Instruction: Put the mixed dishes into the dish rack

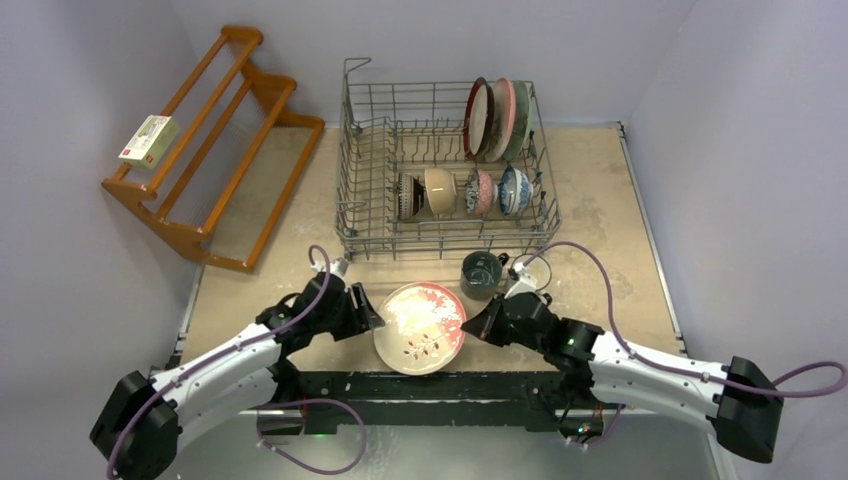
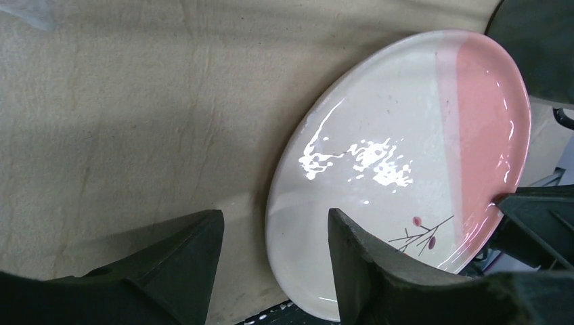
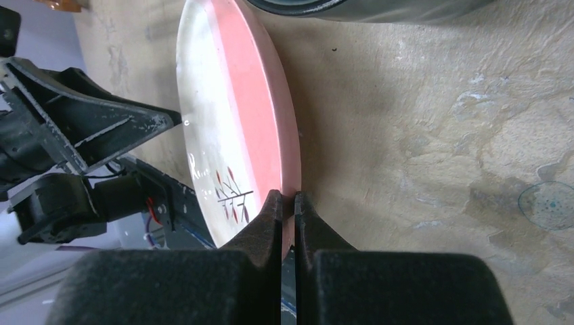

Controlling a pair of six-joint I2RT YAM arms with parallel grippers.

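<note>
A white plate [image 1: 420, 330] with a pink section and a twig pattern lies on the counter between my grippers. My left gripper is open at the plate's left edge, one finger over it and the other over bare counter. My right gripper is shut, its tips against the plate's pink rim on the right. Behind the plate are a dark mug [image 1: 482, 273] and a white cup [image 1: 537, 268]. The wire dish rack [image 1: 375, 240] holds several upright plates [image 1: 503, 120] at the back right and several bowls [image 1: 440, 190] in front.
A wooden rack [image 1: 235, 262] with a small box [image 1: 149, 141] on it stands at the left. The rack's left side is empty. Bare counter lies right of the dish rack.
</note>
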